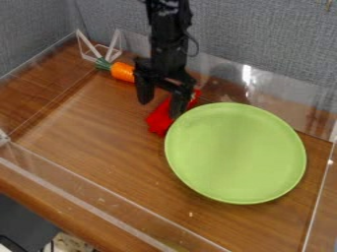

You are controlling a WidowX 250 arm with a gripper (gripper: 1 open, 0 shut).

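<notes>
My black gripper [164, 93] hangs open at the upper middle, over a red object [168, 118] that lies on the wooden surface against the left rim of a large green plate [235, 154]. Part of the red object is hidden behind the gripper. An orange carrot [122, 72] with a green top lies left of the gripper, near the back.
A white wire rack [85, 48] stands at the back left corner. Clear low walls edge the wooden surface [93, 148], which is free at left and front. A grey padded wall rises behind.
</notes>
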